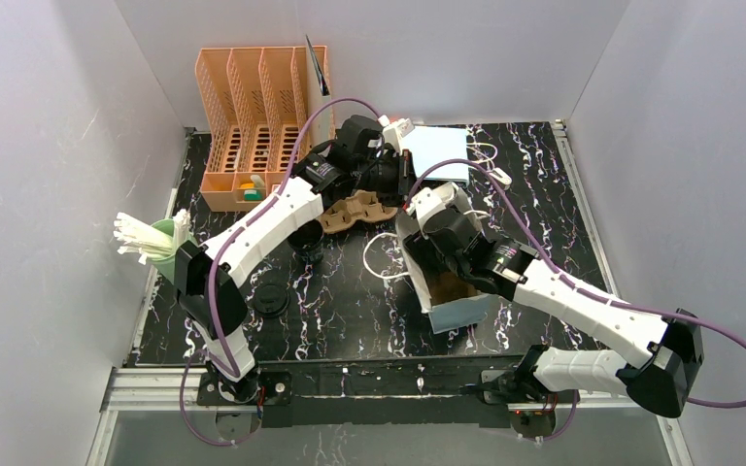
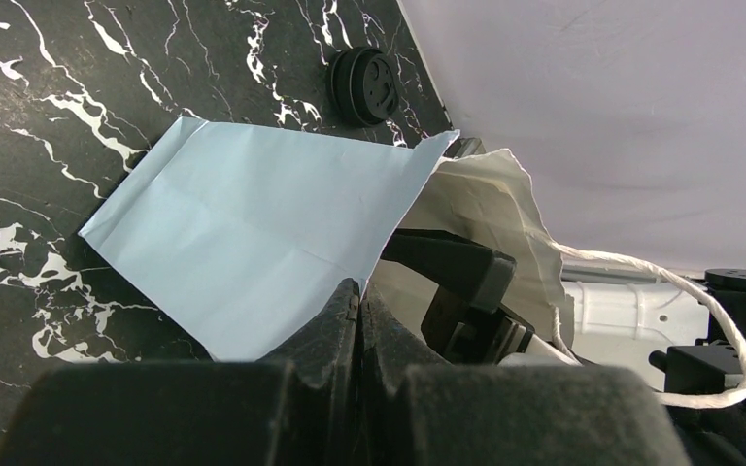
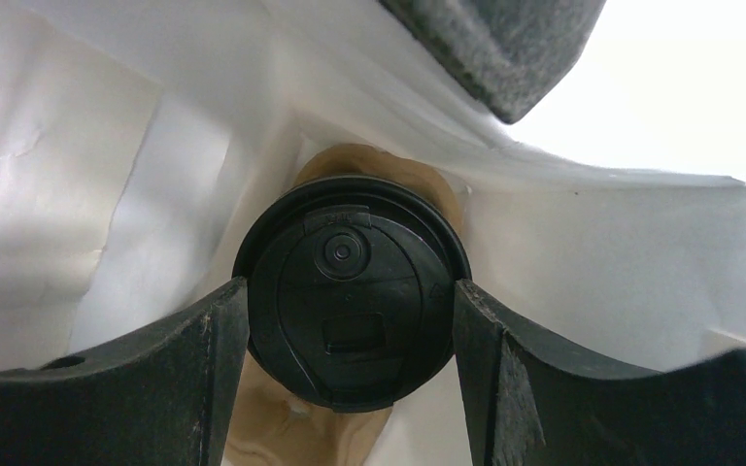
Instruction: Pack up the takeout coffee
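Observation:
The light-blue paper bag (image 1: 458,316) stands at the right middle of the table, handles out. My right gripper reaches down inside it, shut on a black-lidded cup (image 3: 350,311); brown cardboard (image 3: 398,165) shows beneath the cup. My left gripper is shut at the bag's upper edge, by its light-blue panel (image 2: 233,223); whether paper is between the fingertips is hard to tell.
An orange rack (image 1: 253,87) stands at back left, beside a green cup of straws (image 1: 160,262). A cardboard carrier (image 1: 345,214), a dark cup (image 1: 306,248), a loose lid (image 1: 270,299) and a flat bag (image 1: 437,146) lie around.

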